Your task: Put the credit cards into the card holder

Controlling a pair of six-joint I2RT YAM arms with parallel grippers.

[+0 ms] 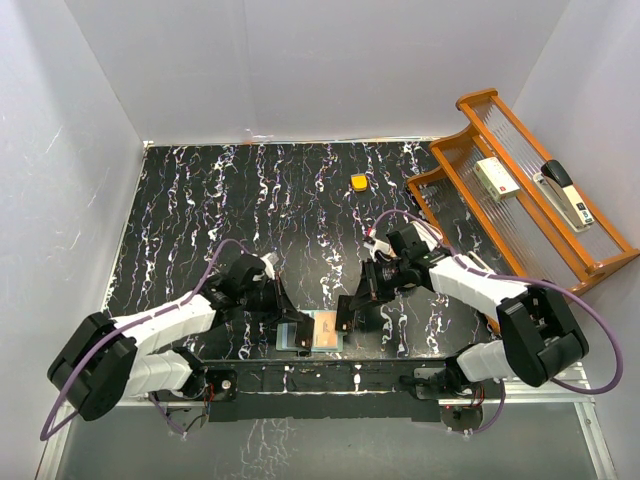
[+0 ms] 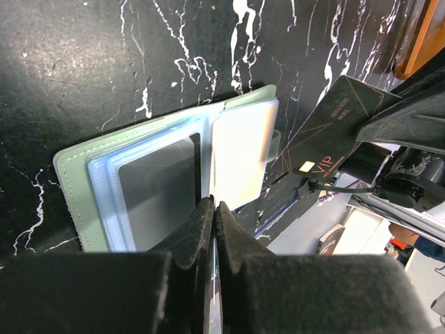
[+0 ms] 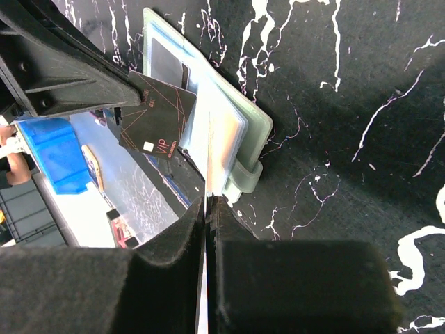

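Note:
An open card holder, pale green with light blue sleeves, lies near the table's front edge. My left gripper is shut on a black card, held above the holder. From the left wrist, this card shows only as a thin edge over the holder. The right gripper is shut on another black card with "VIP" lettering, beside the holder's right side. Its printed face appears as the VIP card in the left wrist view; the left gripper's VIP card shows in the right one.
To the right stands a wooden rack bearing a white box and a telephone-like handset. A small yellow object sits at the back. Much of the black marbled table is clear.

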